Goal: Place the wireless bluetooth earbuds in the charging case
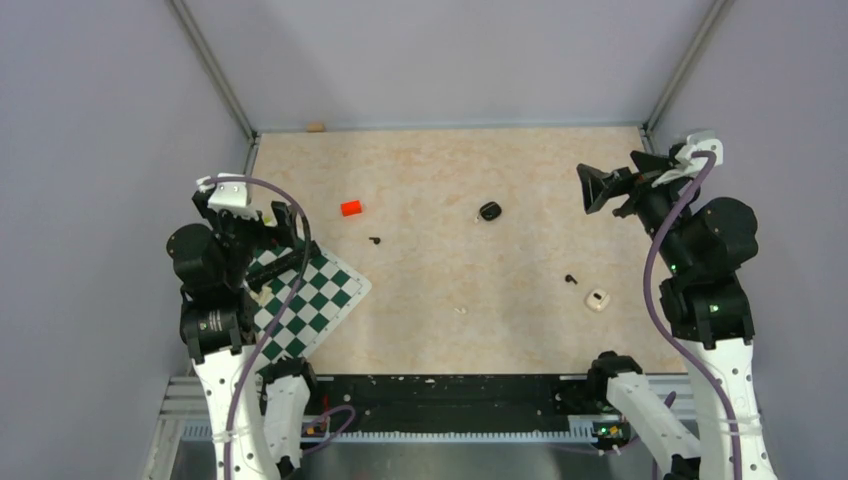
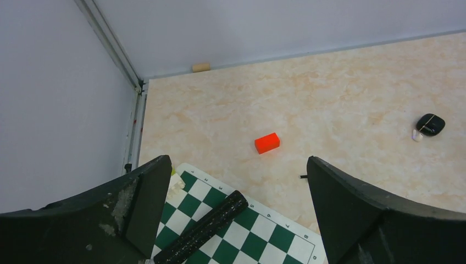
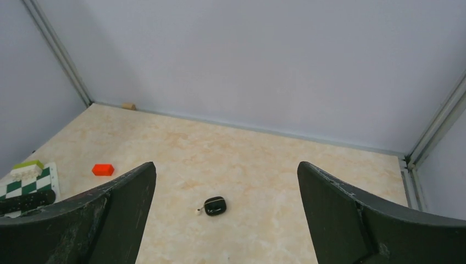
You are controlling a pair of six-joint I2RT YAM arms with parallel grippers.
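A black case [image 1: 490,211] lies on the middle of the table, with a small pale piece beside it, seen also in both wrist views. A white case [image 1: 597,299] lies front right, near a small black earbud [image 1: 570,279]. Another small black piece [image 1: 374,240] lies left of centre, and a small white piece [image 1: 460,310] toward the front middle. My left gripper is open above the checkerboard on the left, nothing between its fingers. My right gripper is open and empty, raised at the right side of the table.
A green checkerboard [image 1: 330,300] with a black cylinder [image 2: 203,231] on it covers the front left. A red block [image 1: 351,208] lies behind it, a wooden block [image 1: 316,127] at the back edge. The back and centre of the table are mostly clear.
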